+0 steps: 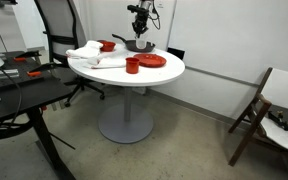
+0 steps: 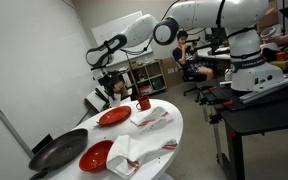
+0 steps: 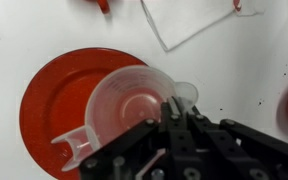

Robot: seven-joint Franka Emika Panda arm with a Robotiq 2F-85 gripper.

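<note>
A clear plastic measuring cup (image 3: 134, 95), with a handle on one side and a spout on the other, hangs from my gripper. The gripper is shut on the cup's wall near the rim. In the wrist view the cup overlaps a red plate (image 3: 54, 95) on the white table below. Exterior view 1 shows my gripper (image 1: 139, 29) above the table's far side, with the cup (image 1: 141, 42) under it, in front of the black pan. The cup looks empty from above. Exterior view 2 shows the gripper too small to make out its fingers.
On the round white table (image 1: 114, 76) stand a red mug (image 1: 132, 65), a red bowl (image 2: 96, 156), a black pan (image 2: 59, 151) and crumpled white cloths (image 2: 139, 148). The red plate (image 2: 114, 112) lies near the mug. Bare table shows around the plate.
</note>
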